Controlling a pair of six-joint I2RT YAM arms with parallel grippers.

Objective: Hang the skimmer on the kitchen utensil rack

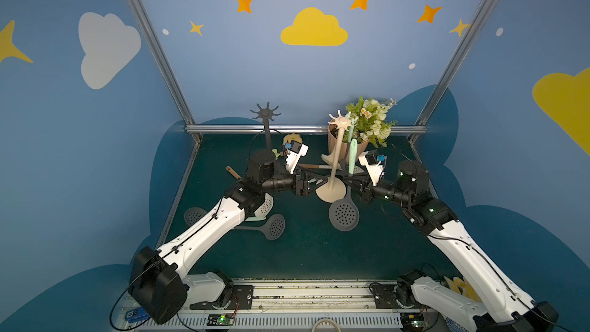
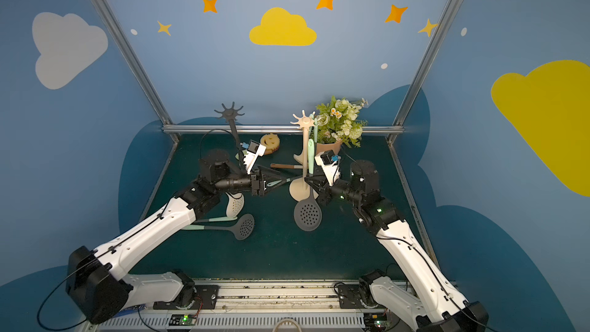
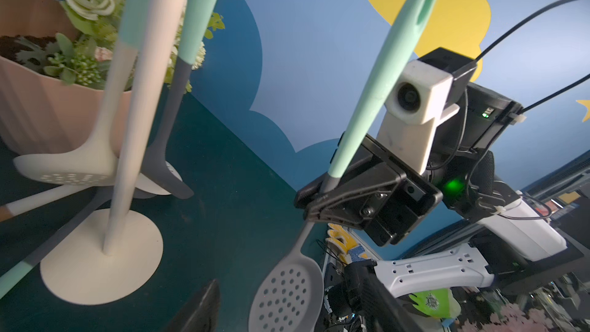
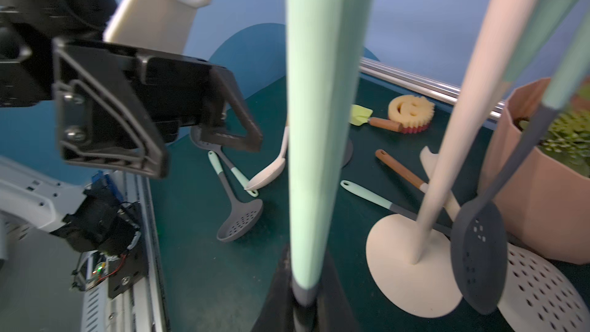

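My right gripper (image 1: 353, 182) is shut on the skimmer (image 3: 285, 292), whose mint handle (image 4: 322, 135) stands upright and whose grey perforated head hangs below. The cream utensil rack (image 4: 399, 270), with a star-like hook top and round base, stands just behind the skimmer, other utensils hanging on it. My left gripper (image 1: 316, 181) is open, facing the skimmer from the left with nothing between its fingers, just left of the rack's pole.
A pink planter (image 4: 534, 203) with flowers stands behind the rack. A dark rack (image 2: 228, 112) stands at back left. Loose utensils, including a grey skimmer (image 1: 274, 226), lie on the green table. The front middle is clear.
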